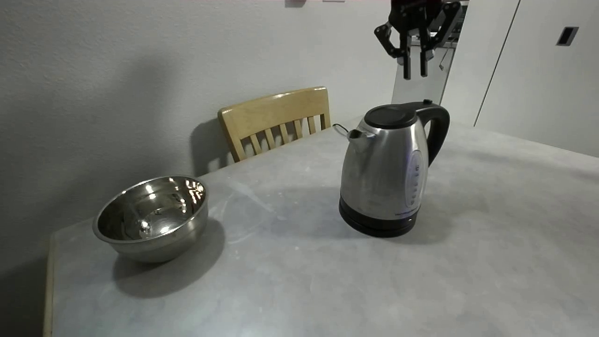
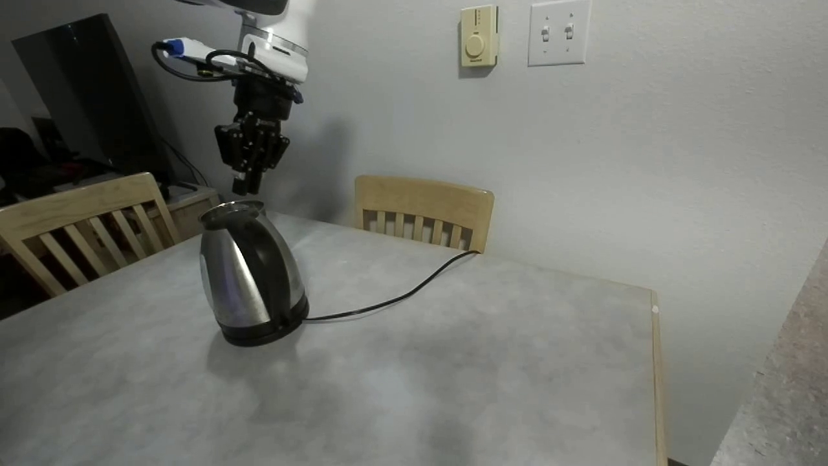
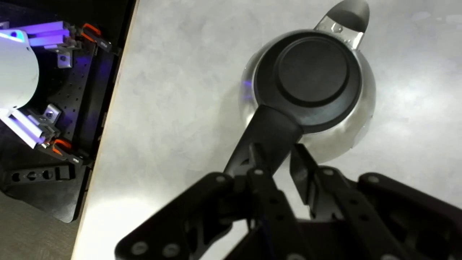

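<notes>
A silver electric kettle (image 1: 382, 168) with a black lid, handle and base stands upright on the grey table. Its lid (image 3: 312, 69) is closed, and the spout points away from the handle. My gripper (image 1: 415, 76) hangs in the air above the kettle, apart from it, its fingers part open with a narrow gap and nothing between them. From the wrist, the black handle (image 3: 270, 132) shows just beyond the fingertips, and the gripper covers its lower end. In exterior view 2 the gripper (image 2: 246, 191) hangs over the kettle's top.
A shiny metal bowl (image 1: 154, 216) sits at the table's left end, empty. A black cord (image 2: 396, 299) runs from the kettle's base to the table's far edge. Wooden chairs (image 2: 425, 203) stand beyond it. Wide table areas are bare.
</notes>
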